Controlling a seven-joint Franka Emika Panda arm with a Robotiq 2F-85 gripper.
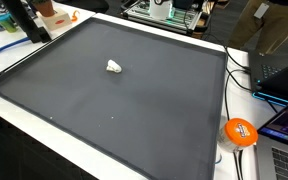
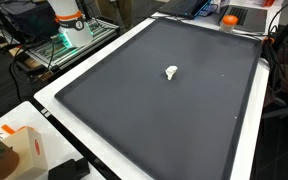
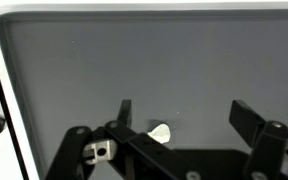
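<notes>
A small white object (image 1: 113, 66) lies on the dark grey board (image 1: 124, 110), toward its back left in exterior view 1. Exterior view 2 has the same white piece (image 2: 171, 72) near the board's middle. In the wrist view it appears as a white bit (image 3: 160, 132) low in the picture, partly hidden behind the gripper's dark body. My gripper is open, its two black fingers far apart and nothing held between them. Neither exterior view shows the gripper's fingers; only part of the white arm base (image 2: 68, 20) is visible.
An orange-topped container (image 1: 238, 133) stands at the table's right edge beside a laptop (image 1: 282, 158). In exterior view 2, a white and orange box (image 2: 22, 150) and a plant are at the near left corner. Most of the board is bare.
</notes>
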